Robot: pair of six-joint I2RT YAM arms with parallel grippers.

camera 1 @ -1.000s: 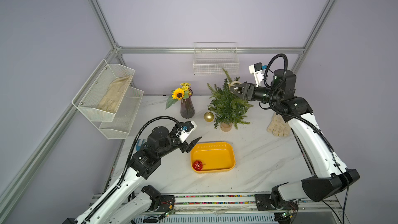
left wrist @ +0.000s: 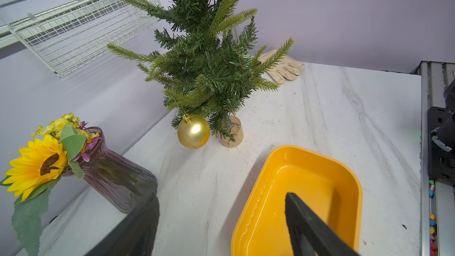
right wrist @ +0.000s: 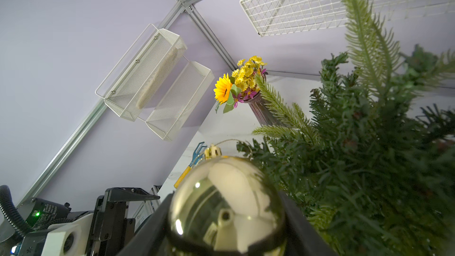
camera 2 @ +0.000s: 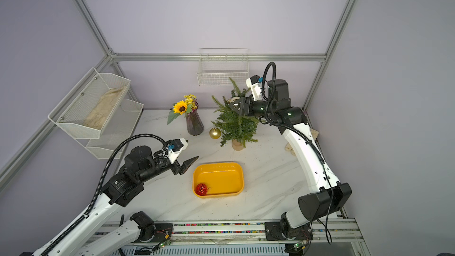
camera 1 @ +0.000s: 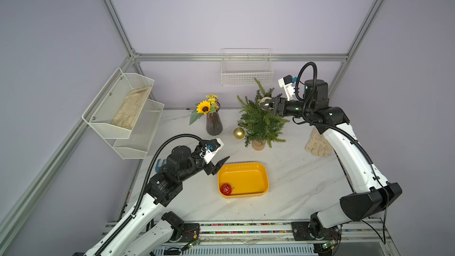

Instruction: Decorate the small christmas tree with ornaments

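The small Christmas tree [camera 1: 260, 125] stands on its round wooden base at the back of the table. One gold ball [left wrist: 193, 131] hangs low on its left side. Over the tree's upper branches, my right gripper [camera 1: 268, 105] is shut on a second, shiny gold ball [right wrist: 226, 203], whose gold cap and loop point away from the fingers in the right wrist view. A red ornament [camera 1: 226, 189] lies in the front left corner of the yellow tray [camera 1: 244, 164]. My left gripper [camera 1: 219, 166] is open and empty, above the table at the tray's back left.
A vase with a sunflower [camera 1: 214, 122] stands left of the tree. Gloves [camera 1: 319, 143] lie at the right. White mesh baskets [camera 1: 124, 106] hang on the left wall, a wire basket [camera 1: 247, 72] behind the tree. The table right of the tray is clear.
My left arm is almost still.
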